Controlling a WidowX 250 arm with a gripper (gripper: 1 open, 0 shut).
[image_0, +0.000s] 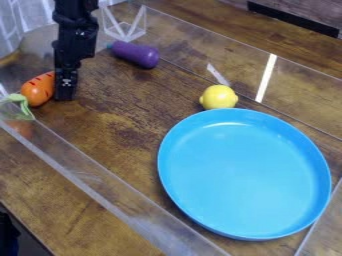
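The black gripper (62, 82) reaches down at the upper left, its tip beside an orange carrot (38, 91) with pale green leaves lying near the left wall. Whether the fingers are closed on the carrot is hard to tell. A purple eggplant (134, 53) lies right of the arm. A yellow lemon (218, 97) sits right of centre, above a large blue plate (243, 172).
Clear walls enclose the wooden surface (134, 130), with one running diagonally across the lower left. The middle of the surface, left of the plate, is clear.
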